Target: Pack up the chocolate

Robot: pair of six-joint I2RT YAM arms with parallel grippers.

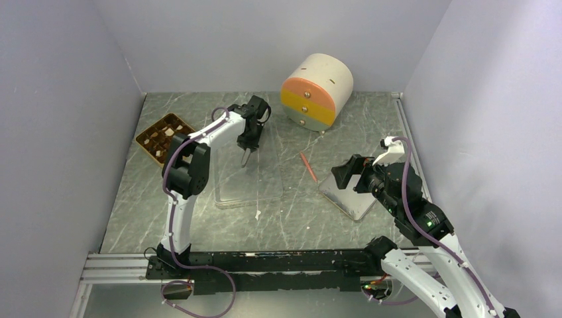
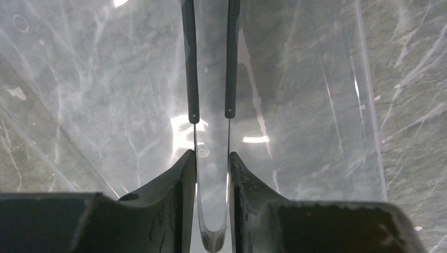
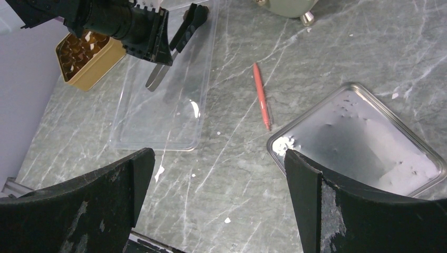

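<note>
A pair of tongs (image 2: 213, 237) with black tips is held over the clear plastic tray (image 1: 248, 199); my left gripper is shut on the metal part. The chocolate box (image 1: 149, 140), a gold tray with dark pieces in its compartments, sits at the back left, largely visible also in the right wrist view as a box (image 3: 87, 79). My right gripper (image 1: 351, 172) stands open above the right side, its fingers (image 3: 321, 205) apart with nothing between them.
A striped drawer cabinet (image 1: 317, 89) stands at the back. A red stick (image 1: 308, 165) lies mid-right beside a metal tray (image 3: 353, 142). The front of the table is mostly clear.
</note>
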